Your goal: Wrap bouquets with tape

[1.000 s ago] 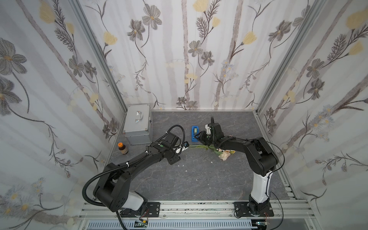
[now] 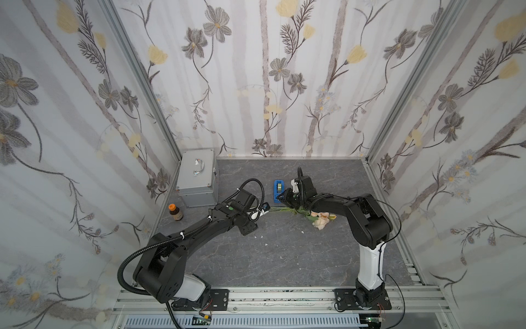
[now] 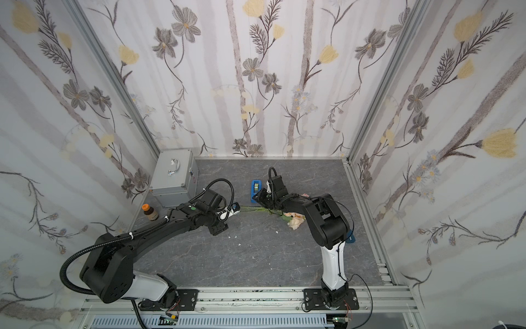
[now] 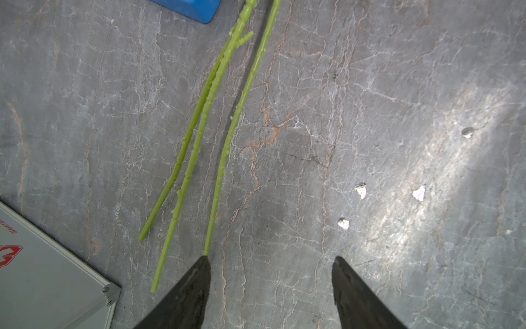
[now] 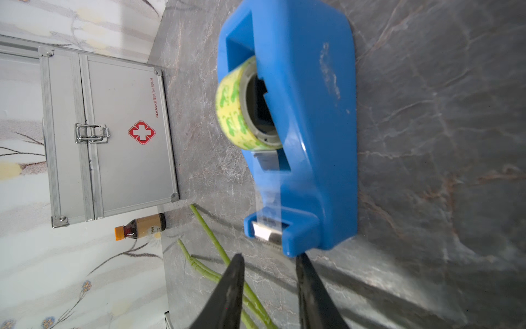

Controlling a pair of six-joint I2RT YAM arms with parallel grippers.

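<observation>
A blue tape dispenser [image 5: 323, 137] with a tape roll [image 5: 241, 104] stands at mid-table, a clear strip of tape [image 5: 267, 194] running to its cutter. My right gripper is at the cutter end, fingers part apart; I cannot tell whether anything is between them. The flowers [image 2: 321, 219] lie beside the dispenser, partly under the right arm, their green stems [image 4: 189, 170] pointing left. My left gripper is open above the table near the stem ends, nothing between its fingers.
A metal case [image 2: 194, 175] sits at the back left, a brown bottle [image 2: 176, 215] in front of it. The right rear and front middle of the table are mostly clear, with small white scraps near the middle.
My right arm has shifted slightly left toward the dispenser over the last second. The left arm has not visibly moved.
</observation>
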